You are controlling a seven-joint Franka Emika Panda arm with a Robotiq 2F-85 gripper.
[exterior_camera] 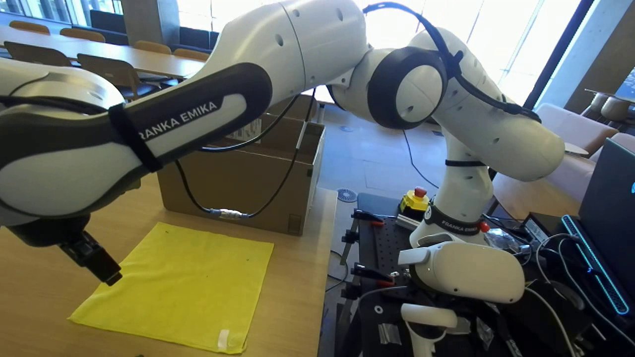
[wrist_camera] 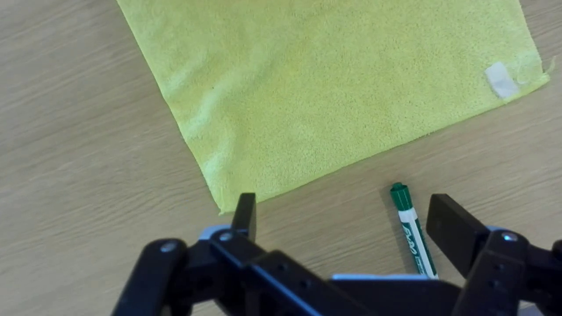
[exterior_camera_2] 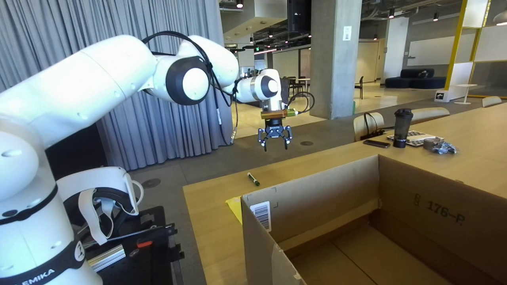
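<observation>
My gripper (exterior_camera_2: 275,146) hangs in the air above the table, its two fingers spread wide and nothing between them. In the wrist view a yellow cloth (wrist_camera: 337,89) lies nearly flat, with slight ripples near its left edge and a white tag by one corner. Just outside the cloth's edge rests a green marker (wrist_camera: 413,231), below the gap between the fingers and nearer the right one; its lower end is hidden by the gripper. Exterior view 1 shows the whole cloth (exterior_camera: 184,285) spread out, with the gripper over its left side.
An open, empty cardboard box (exterior_camera_2: 313,190) stands on the table beside the cloth, its walls tall. Farther along the table are a dark bottle (exterior_camera_2: 402,128), a phone (exterior_camera_2: 376,143) and some small items. Bare table (wrist_camera: 79,158) surrounds the cloth in the wrist view.
</observation>
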